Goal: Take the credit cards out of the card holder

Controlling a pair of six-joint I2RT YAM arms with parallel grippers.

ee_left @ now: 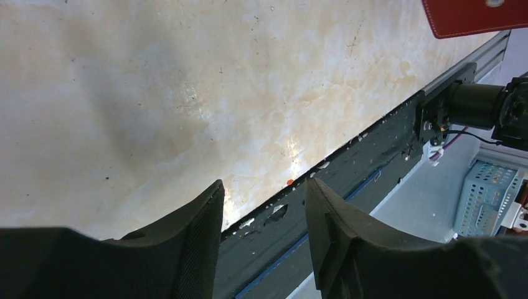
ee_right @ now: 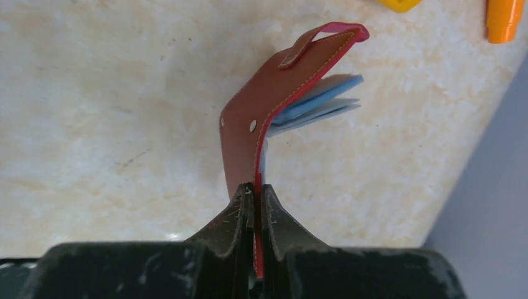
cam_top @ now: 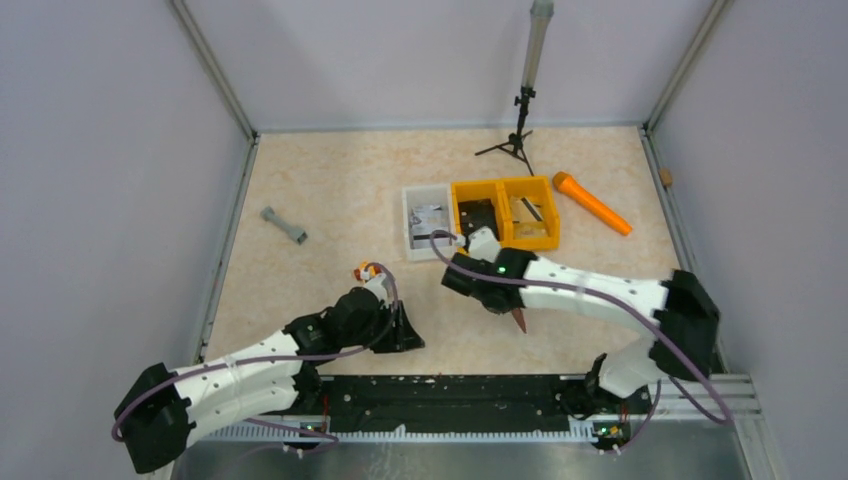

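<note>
The red-brown leather card holder (ee_right: 243, 143) is raised, upright and spread, with blue and pale cards (ee_right: 311, 106) fanned from its side. My right gripper is shut on its edge. In the top view the holder (cam_top: 518, 318) is mostly hidden under the right arm; a corner of it (ee_left: 473, 15) shows at the top right of the left wrist view. My left gripper is open over bare tabletop at the front centre, nothing between its fingers.
A white bin (cam_top: 410, 220) and yellow bins (cam_top: 545, 240) stand at the back centre. An orange microphone (cam_top: 595, 205), a grey tool (cam_top: 283, 225), a small orange toy (cam_top: 362, 270) and a black stand (cam_top: 515, 140) lie or stand around them. The front centre is clear.
</note>
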